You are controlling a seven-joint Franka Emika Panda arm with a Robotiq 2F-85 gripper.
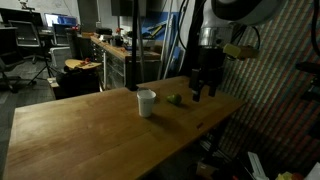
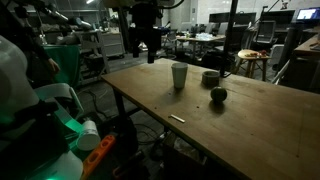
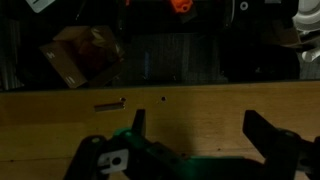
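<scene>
A white cup (image 1: 147, 102) stands upright on the wooden table (image 1: 75, 140); exterior view 2 shows the same cup (image 2: 180, 75) near the table's far side. To one side of it lies a small round green object (image 1: 174, 99), dark in exterior view 2, where this round object (image 2: 218, 95) rests on bare wood. A thin marker-like stick (image 2: 177, 118) lies close to the table edge; in the wrist view the stick (image 3: 110, 106) is at the left. My gripper (image 1: 204, 97) hangs above the table, pointing down, open and empty. Its fingertips (image 3: 139, 122) are spread wide in the wrist view.
A dark bowl-like object (image 2: 211, 77) sits beyond the cup. Below the table edge, the wrist view shows an open cardboard box (image 3: 85, 52) on the dark floor. Much of the table away from the arm is bare.
</scene>
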